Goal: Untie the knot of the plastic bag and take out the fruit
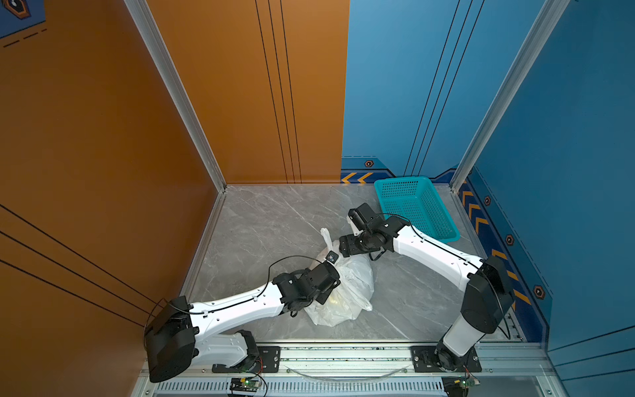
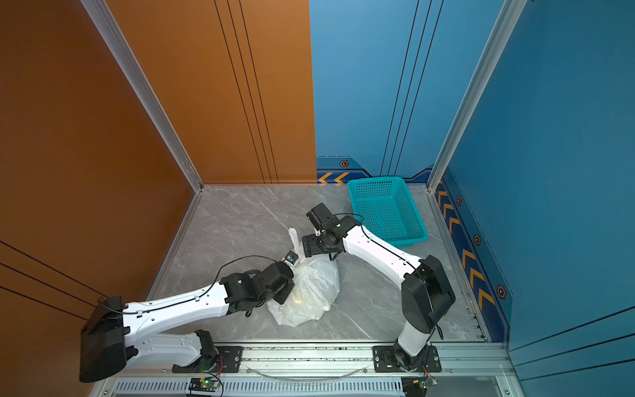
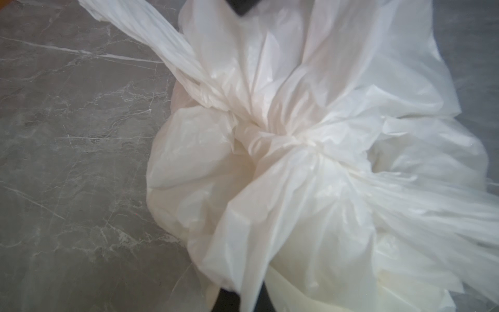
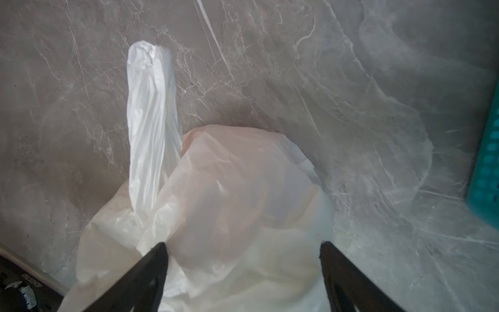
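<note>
The white plastic bag (image 1: 347,291) sits knotted on the grey table, its contents hidden, one handle (image 4: 151,119) standing out at the back. The knot (image 3: 280,135) shows in the left wrist view as a crumpled gather. My left gripper is down at the bag, shut, its tips partly hidden behind a fold of plastic; I cannot tell whether any plastic is pinched. My right gripper hangs open above the back part of the bag, its fingers either side of the bag's bulge in the right wrist view.
A teal plastic basket (image 1: 416,205) stands empty at the back right, just beyond my right arm. The table is clear at the back left and front right. Walls and metal rails enclose the area, with a rail along the front edge.
</note>
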